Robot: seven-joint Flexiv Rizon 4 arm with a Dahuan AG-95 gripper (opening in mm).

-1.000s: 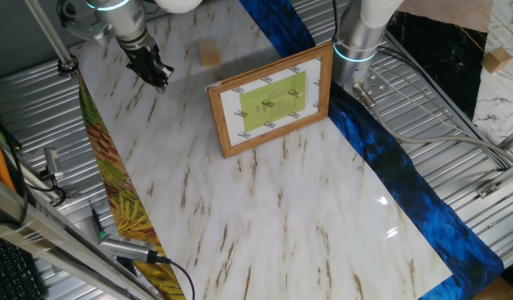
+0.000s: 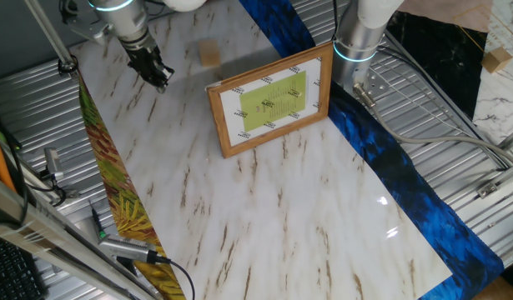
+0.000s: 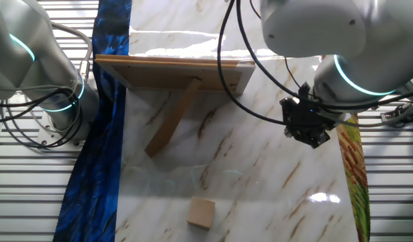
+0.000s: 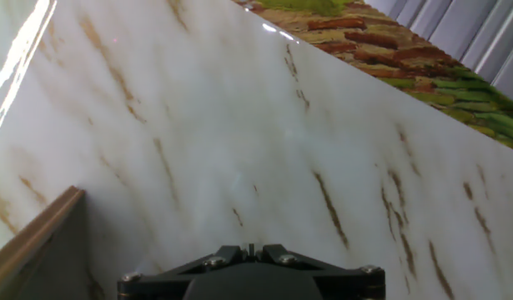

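Observation:
A small wooden cube (image 2: 209,52) lies on the marbled table behind the picture frame (image 2: 273,102); exterior view 2 shows the same cube (image 3: 201,212) on bare tabletop. The frame stands upright, propped by a wooden leg (image 3: 172,119) at its back. My gripper (image 2: 162,86) hangs over the table to the left of cube and frame, apart from both. In the wrist view the gripper is shut, its fingertips together and nothing showing between them. That view catches only a wooden edge (image 4: 39,233) of the frame at lower left; the cube is out of it.
Blue cloth (image 2: 389,171) runs along one table side, a yellow-green patterned strip (image 2: 114,192) along the other. The arm's base (image 2: 356,50) stands beyond the frame's right end. Dark cables (image 3: 226,87) cross exterior view 2. The table's front half is clear.

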